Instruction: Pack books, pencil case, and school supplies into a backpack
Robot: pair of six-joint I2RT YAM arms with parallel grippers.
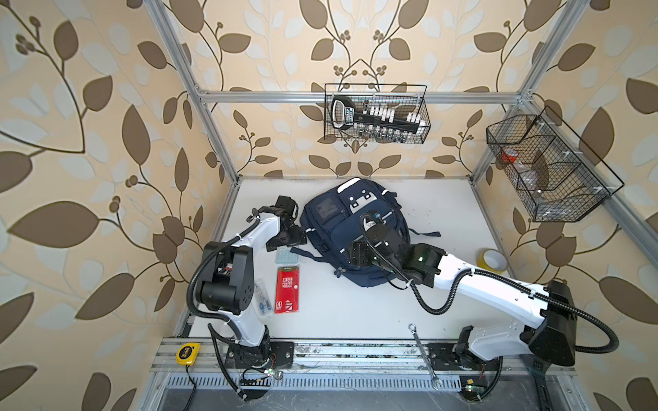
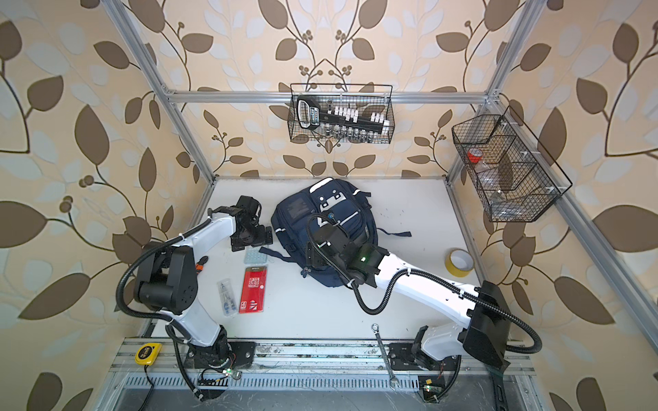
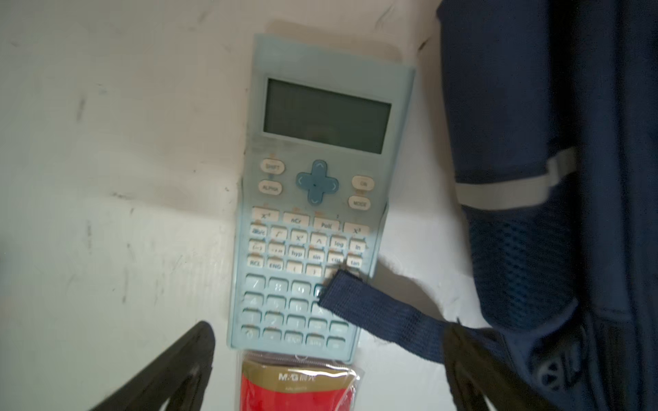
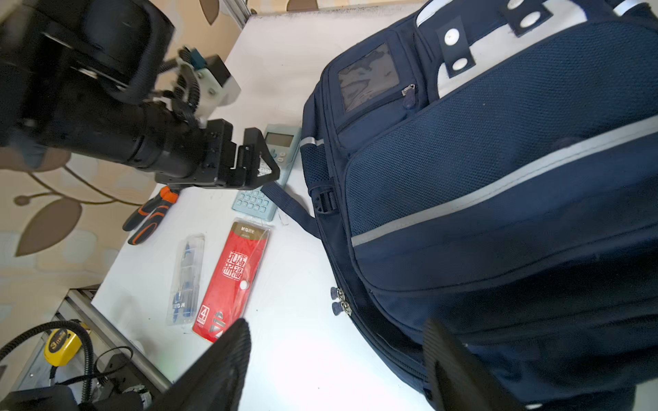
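Note:
A navy backpack (image 1: pixel 356 226) lies on the white table with its front pockets up. Left of it is a light blue calculator (image 3: pixel 312 191), whose lower keys are partly covered by the end of a backpack strap (image 3: pixel 390 315). My left gripper is open above the calculator's lower end, nothing between its fingers. Nearer the front lie a red packet (image 4: pixel 234 279) and a clear case with blue items (image 4: pixel 185 281). Over the backpack's lower edge stands my right gripper, its fingers apart and empty; the backpack's zipped edge runs below them.
Orange-handled pliers (image 4: pixel 152 213) lie at the table's left edge. A yellow tape roll (image 2: pixel 459 262) sits at the right. Wire baskets (image 1: pixel 375 113) hang at the back and right. Bare table shows right of the backpack.

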